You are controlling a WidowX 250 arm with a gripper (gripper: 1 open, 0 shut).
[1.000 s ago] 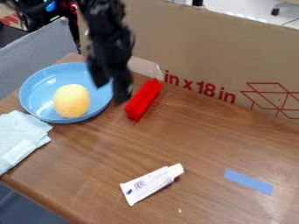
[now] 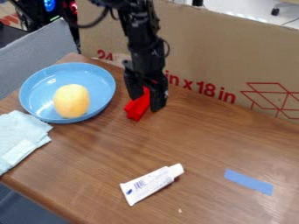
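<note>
My gripper (image 2: 147, 87) is open and lowered over a red object (image 2: 138, 107) near the back of the table, its fingers around the upper part of it. The red object is partly hidden by the gripper. A blue plate (image 2: 41, 86) to the left holds a yellow rounded item (image 2: 72, 101).
A folded pale cloth (image 2: 17, 139) lies at the left edge. A white tube (image 2: 151, 183) lies at the front, a strip of blue tape (image 2: 249, 183) at the right. A cardboard wall (image 2: 222, 52) runs along the back. The middle and right of the table are mostly clear.
My gripper has moved right from beside the plate and down onto the red object, which it now partly covers.
</note>
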